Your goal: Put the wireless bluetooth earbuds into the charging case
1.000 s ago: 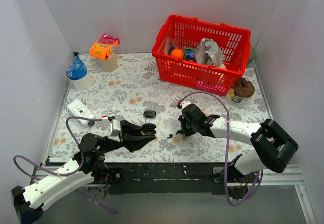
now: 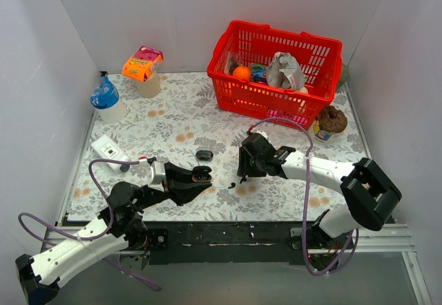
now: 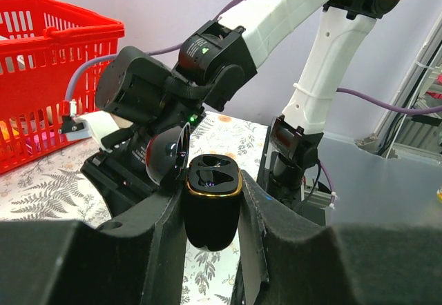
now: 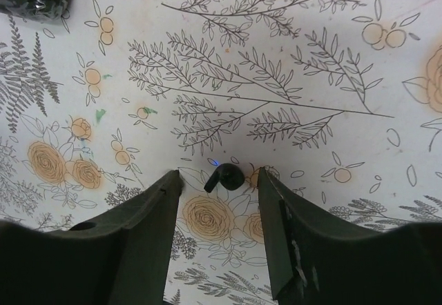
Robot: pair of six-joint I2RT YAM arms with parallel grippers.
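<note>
My left gripper (image 2: 202,185) is shut on the open black charging case (image 3: 210,208), held above the table's front left. My right gripper hangs open, pointing down over a small black earbud (image 4: 231,176), which lies between and just beyond its fingertips. Another earbud (image 2: 232,185) shows left of the right gripper in the top view; in the right wrist view a dark piece is partly hidden behind the left finger. A black rounded object (image 2: 204,155) lies on the patterned table behind the left gripper.
A red basket (image 2: 269,94) of items stands at the back, with a tub (image 2: 328,129) beside it. Cups (image 2: 108,108), an orange packet (image 2: 141,63) and a white device (image 2: 110,150) are at the left. The table's middle is fairly clear.
My right gripper has risen and shifted slightly toward the back and left over the past second. The left arm and case have stayed nearly still.
</note>
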